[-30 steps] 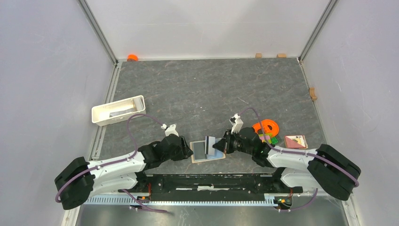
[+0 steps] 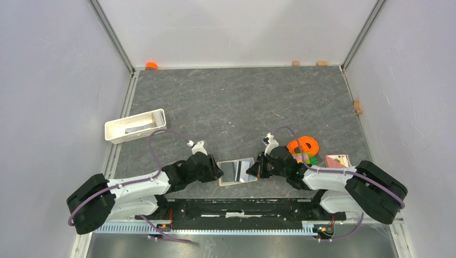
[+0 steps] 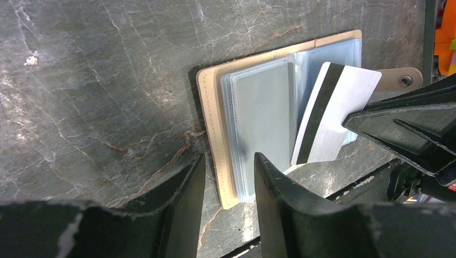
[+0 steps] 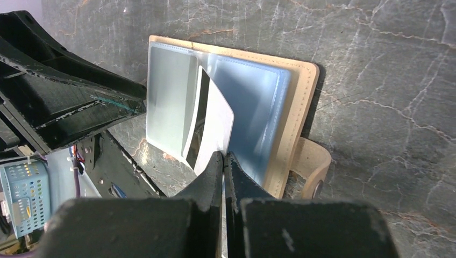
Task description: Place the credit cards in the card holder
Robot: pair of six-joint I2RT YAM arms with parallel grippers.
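The card holder [image 3: 266,102] lies open on the table, tan outside with clear and bluish plastic pockets. A white card with a black stripe [image 3: 339,113] is pinched by its edge in my right gripper, whose fingers are closed together. The card leans over the bluish pocket side, its striped edge near the holder's middle; whether that edge is inside a pocket I cannot tell. My left gripper has its fingers apart at the holder's grey pocket side [image 4: 169,99], the holder's tan edge seen between them. In the top view the holder [image 2: 228,172] sits between both grippers.
A white bin [image 2: 135,126] stands at the left. On the right are an orange ring-shaped piece [image 2: 304,144], green and pink pieces, and a red box [image 2: 337,162]. The table beyond the holder is clear.
The card has shifted slightly right and tilted over the holder, along with small motions of the right arm. My left gripper has edged slightly right.
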